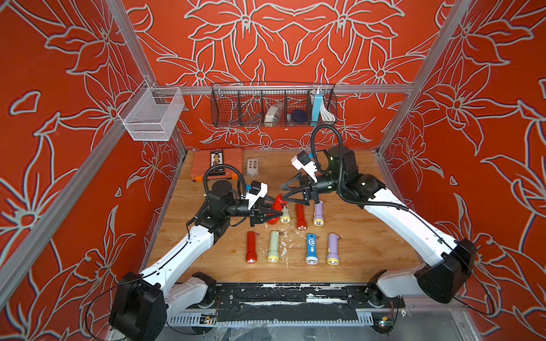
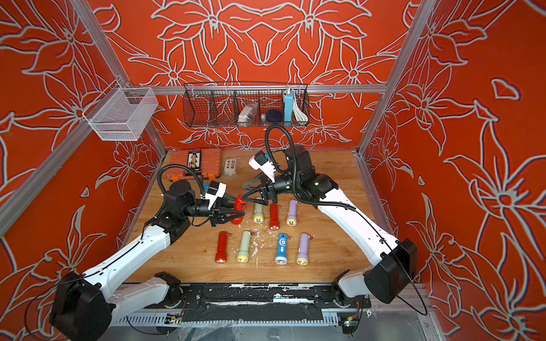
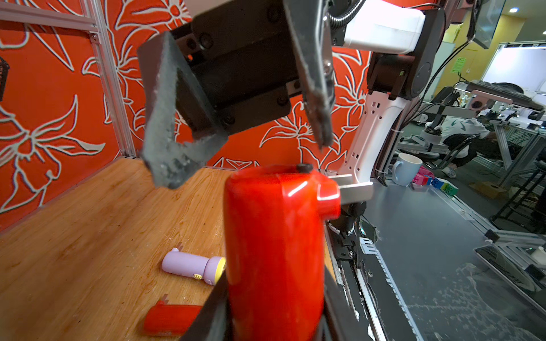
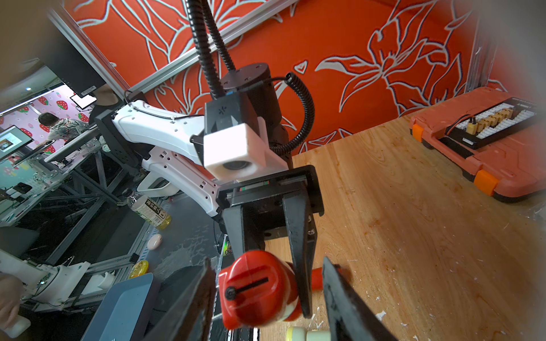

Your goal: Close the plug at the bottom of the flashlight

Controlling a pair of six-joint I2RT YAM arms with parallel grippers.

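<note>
A red flashlight (image 1: 275, 205) is in my left gripper (image 1: 274, 210), which is shut on it; in the left wrist view its red body (image 3: 273, 250) stands upright. In the right wrist view its bottom end (image 4: 253, 289) faces that camera, with a dark slotted detail, possibly the plug, on it. My right gripper (image 2: 245, 196) is part open right at this end; its two blurred fingers flank it, and in the left wrist view they hang just above it. Whether they touch it is unclear.
Green (image 1: 273, 244), red (image 1: 250, 245), blue (image 1: 311, 247) and lilac (image 1: 332, 247) flashlights lie in rows below the grippers, with white scraps among them. An orange case (image 1: 202, 167) sits at the back left. The wooden table's sides are clear.
</note>
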